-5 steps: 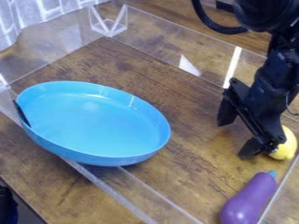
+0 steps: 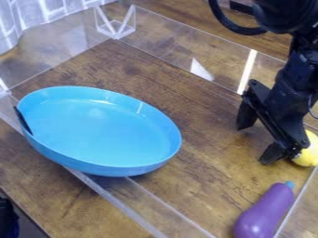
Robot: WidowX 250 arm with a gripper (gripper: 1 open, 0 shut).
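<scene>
My black gripper reaches down from the upper right, its fingers open, close beside a yellow object at the right edge, which is partly hidden behind it and cut off by the frame. A purple toy eggplant lies at the lower right, below the gripper.
A large light blue oval dish fills much of the left side of the wooden surface. Clear plastic walls edge the workspace. The middle, between dish and gripper, is free.
The gripper has shifted very slightly; the yellow object shows a little differently at its side. The dish and eggplant have not moved.
</scene>
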